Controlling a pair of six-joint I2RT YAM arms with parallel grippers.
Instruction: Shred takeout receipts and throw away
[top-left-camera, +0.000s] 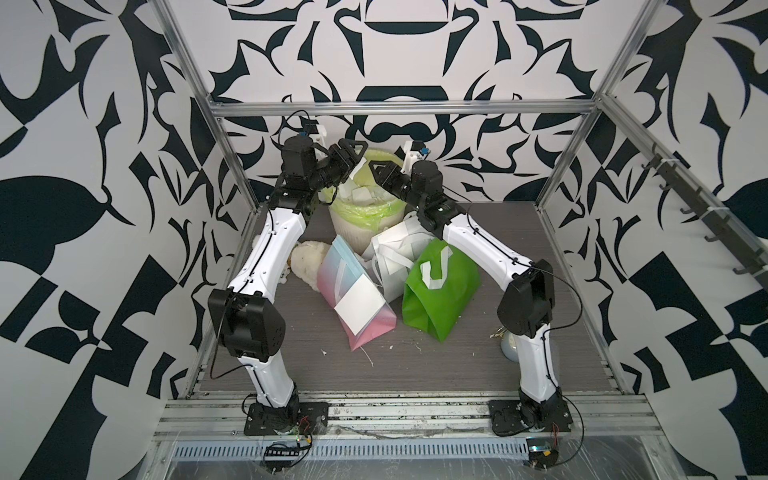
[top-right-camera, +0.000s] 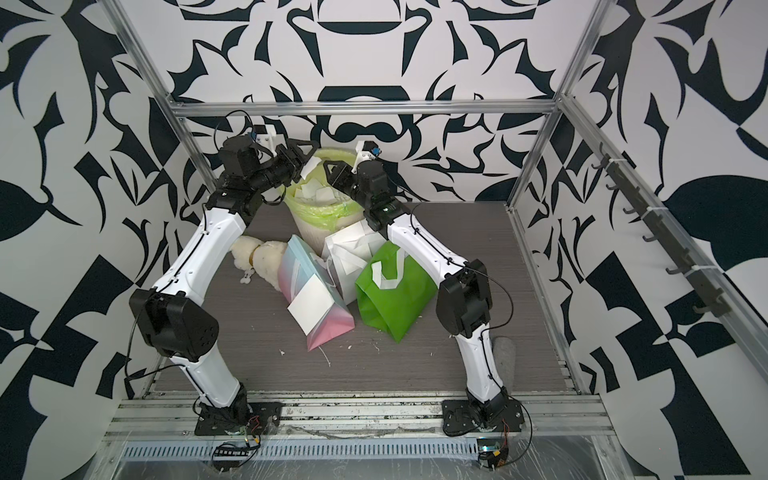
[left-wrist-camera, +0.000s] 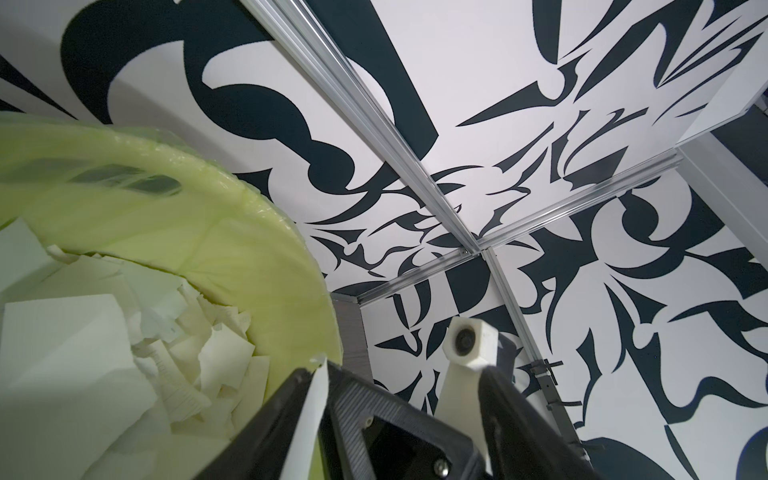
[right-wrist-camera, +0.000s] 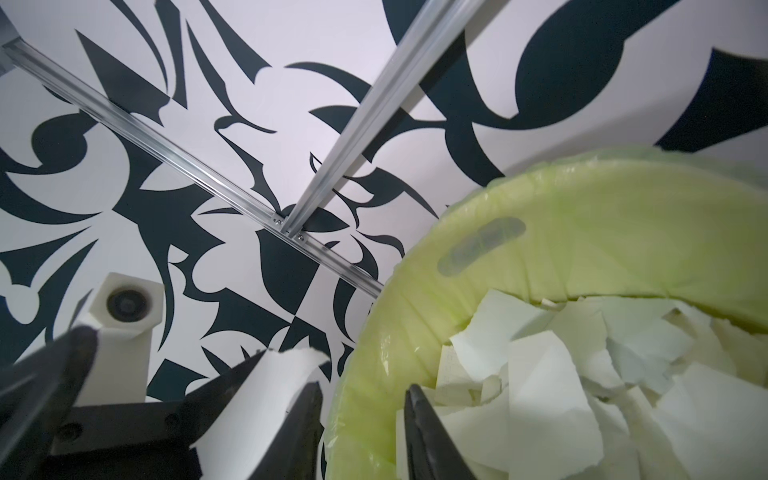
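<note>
A bin with a yellow-green liner (top-left-camera: 364, 214) stands at the back, holding torn white paper (right-wrist-camera: 552, 384). My left gripper (top-left-camera: 352, 152) is over its left side; a white paper slip (left-wrist-camera: 308, 424) shows at its fingers, and in the left wrist view its fingertips are apart. My right gripper (top-left-camera: 380, 172) is over the bin, facing it, its fingertips apart with nothing clearly between them; a white slip (right-wrist-camera: 256, 408) shows beyond them in the right wrist view. Whether either slip is held I cannot tell.
Pink-blue (top-left-camera: 352, 296), white (top-left-camera: 392, 256) and green (top-left-camera: 440, 296) bags fill the floor before the bin. A cream plush toy (top-left-camera: 308, 264) lies at left. Small scraps dot the front floor; the right floor is partly clear.
</note>
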